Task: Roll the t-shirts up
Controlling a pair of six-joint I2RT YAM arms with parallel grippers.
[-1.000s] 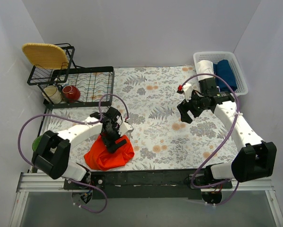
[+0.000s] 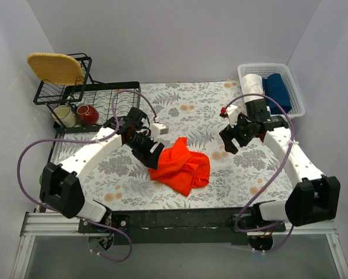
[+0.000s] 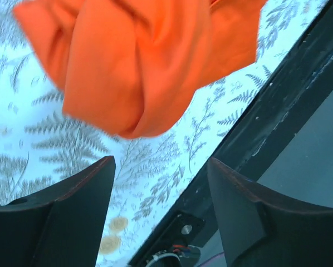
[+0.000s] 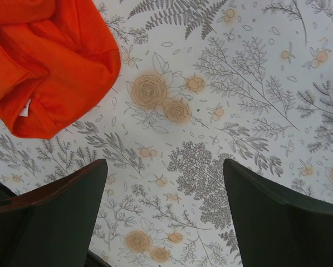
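Observation:
A crumpled orange-red t-shirt (image 2: 184, 168) lies in loose folds on the patterned table, near its front middle. At the shirt's left side is my left gripper (image 2: 154, 156), its fingers apart. In the left wrist view the folded cloth (image 3: 138, 72) lies ahead of the fingers (image 3: 80, 214), and nothing shows between them. My right gripper (image 2: 229, 140) hovers to the right of the shirt, open and empty. The right wrist view has the shirt's edge (image 4: 60, 78) at the upper left, with a small white tag showing on it, and bare table between the fingers.
A white basket (image 2: 299, 96) at the back right holds a white roll (image 2: 252, 85) and a dark blue cloth (image 2: 277, 92). A black dish rack (image 2: 113, 125) with mugs stands at the back left. The table's middle back is clear.
The shirt went from the front left to the centre, carried by the left gripper, and now lies spread farther from the front. The left gripper has let go and moved up and to the right.

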